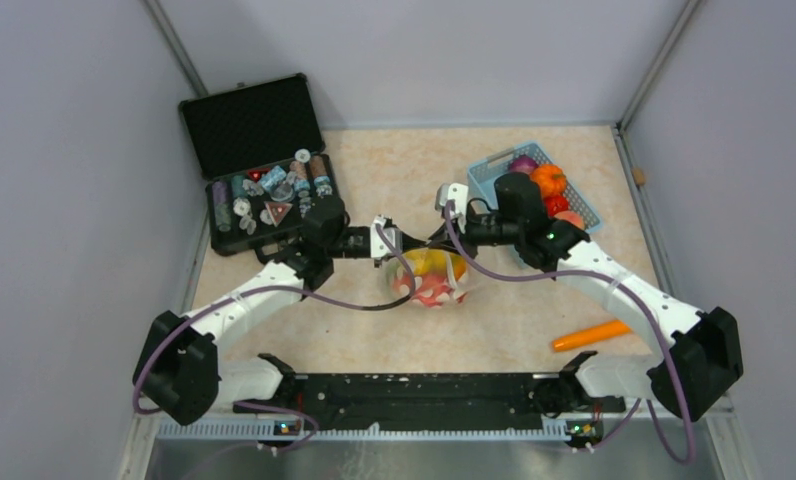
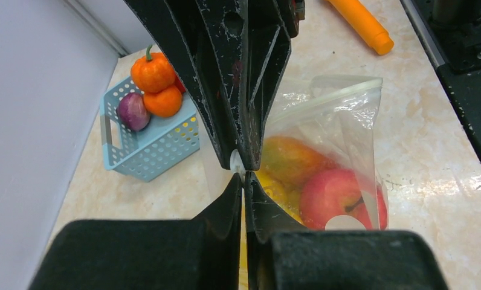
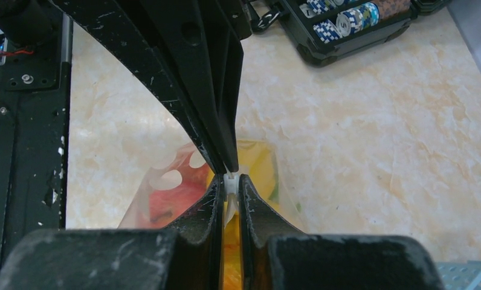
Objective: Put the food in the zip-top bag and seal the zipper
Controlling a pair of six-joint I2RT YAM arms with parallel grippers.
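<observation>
The clear zip top bag (image 1: 442, 298) stands mid-table with food inside: a red apple (image 2: 330, 194), an orange-green mango-like fruit (image 2: 293, 158) and yellow food (image 3: 257, 162). Its zip strip (image 2: 356, 88) shows at one top corner. Over the bag's top my two grippers meet tip to tip. The right gripper is shut on a small white part of the bag's top edge (image 3: 231, 183). Opposite it, my left gripper is shut right at that edge; nothing shows clearly between its fingers. The arms hide much of the zip line.
An orange carrot-like stick (image 1: 591, 335) lies at the front right. Behind the right arm, a blue basket (image 1: 484, 172) holds a purple onion (image 1: 523, 165), an orange pumpkin (image 1: 549, 180) and other produce. An open black case (image 1: 254, 128) with small items occupies the back left.
</observation>
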